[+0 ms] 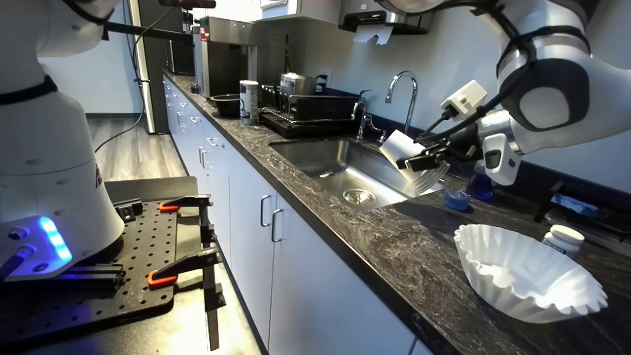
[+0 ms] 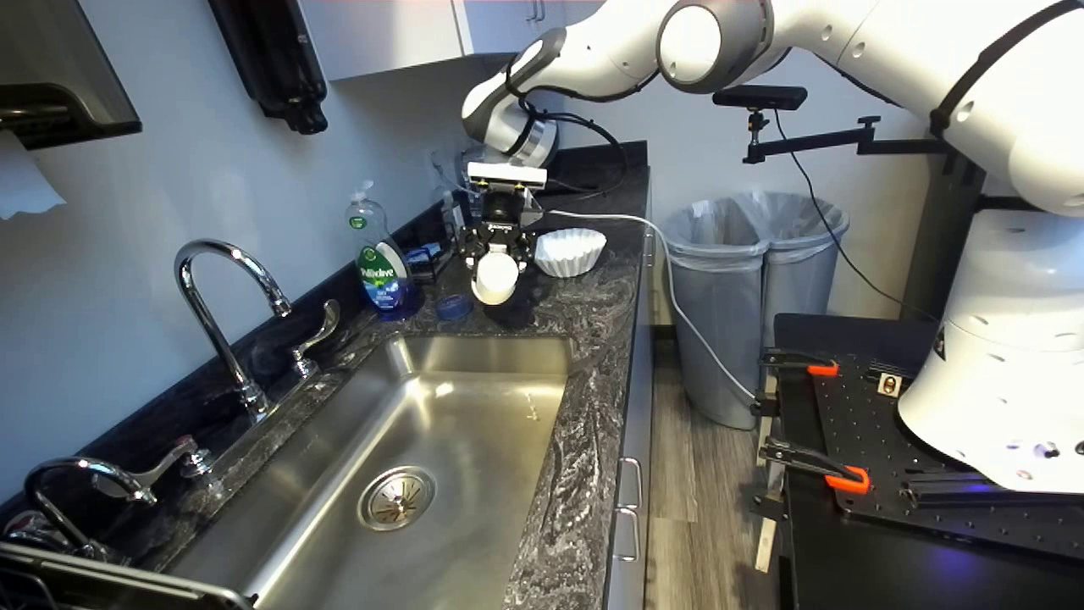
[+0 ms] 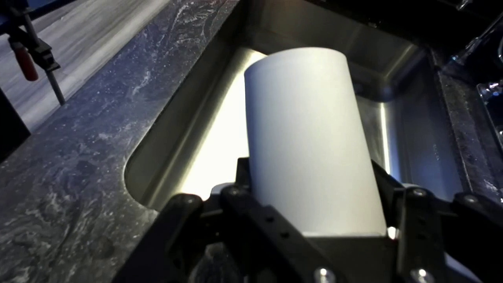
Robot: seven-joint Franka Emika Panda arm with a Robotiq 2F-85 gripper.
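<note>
A stack of white paper cups [image 1: 397,149] is held in the air near the right end of the sink, with my gripper [image 1: 418,160] shut around it. The stack leans: its closed end points up and toward the sink, and its layered rims are lower, toward the counter. From the far side, the round white end of the cups [image 2: 495,278] shows below the wrist. In the wrist view the cup wall [image 3: 311,136] fills the middle, with black fingers [image 3: 243,179] on both sides; the rims are hidden there.
A steel sink [image 2: 457,539] lies below and beside the cups. A fluted white coffee filter [image 1: 520,272] stands on the counter, near a white jar [image 1: 565,237] and a small blue cup [image 1: 456,199]. A blue soap bottle [image 2: 383,264] is by the wall.
</note>
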